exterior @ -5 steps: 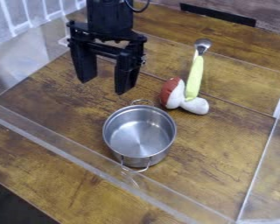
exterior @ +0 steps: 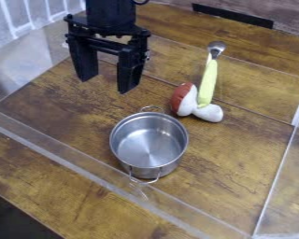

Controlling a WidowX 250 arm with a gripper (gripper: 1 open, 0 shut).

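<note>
My black gripper (exterior: 108,70) hangs over the wooden table (exterior: 64,140) at the upper left, open, with nothing visible between its two fingers. In front of it stands a steel pot (exterior: 149,145) with wire handles. Right of the gripper lie a red and white object (exterior: 185,98), a white piece (exterior: 208,112) touching it, and a long pale green utensil (exterior: 208,79) with a metal end.
Clear plastic walls edge the work area at the left, the front and the right. The table is bare to the left of the pot and at the right of the small objects.
My gripper has risen slightly toward the back of the table. The objects on the table have not moved.
</note>
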